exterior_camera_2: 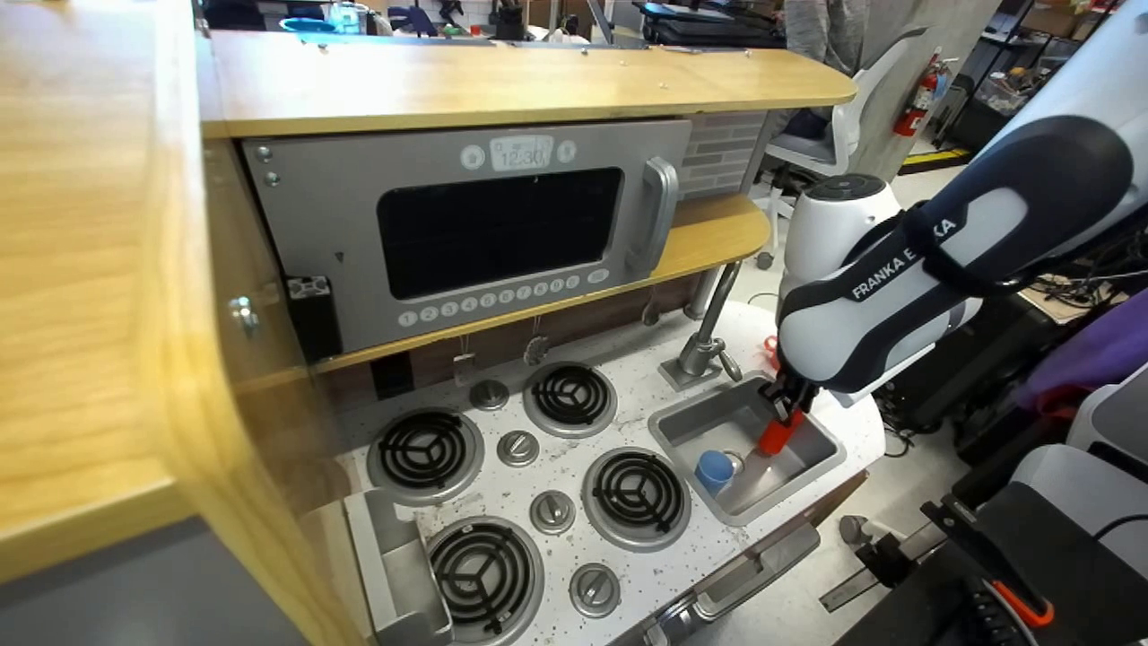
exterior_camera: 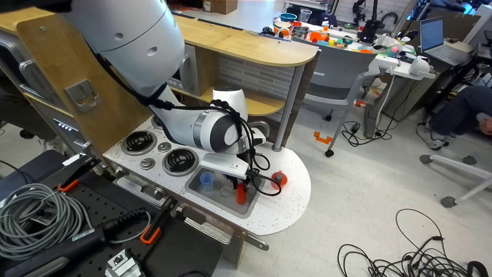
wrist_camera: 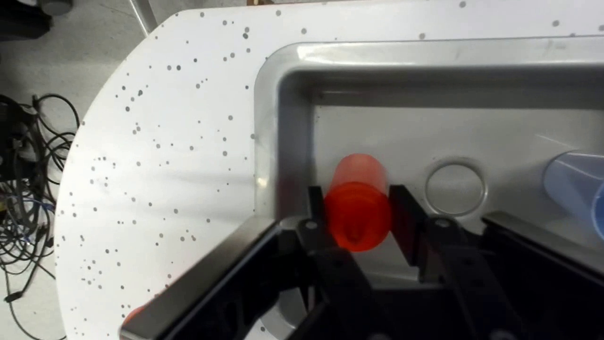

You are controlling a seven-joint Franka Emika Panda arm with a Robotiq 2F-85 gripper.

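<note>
A red cup [wrist_camera: 357, 218] is held between the two fingers of my gripper, which is shut on it. The cup is inside the grey sink [exterior_camera: 251, 206], near the end wall on the rounded side of the counter. Whether its base touches the sink floor, I cannot tell. A translucent blue cup [exterior_camera: 207, 181] stands at the sink's other end, and in exterior view 2 the blue cup [exterior_camera_2: 713, 470] shows beside the drain. The round drain [wrist_camera: 456, 189] lies between the two cups.
On the counter beyond the sink sits a red round item [exterior_camera: 279, 178], partly hidden by a cable. The faucet [exterior_camera_2: 701, 361] rises behind the sink. Stove burners [exterior_camera_2: 636, 495] lie to one side. The rounded counter end [wrist_camera: 164, 153] is mostly bare.
</note>
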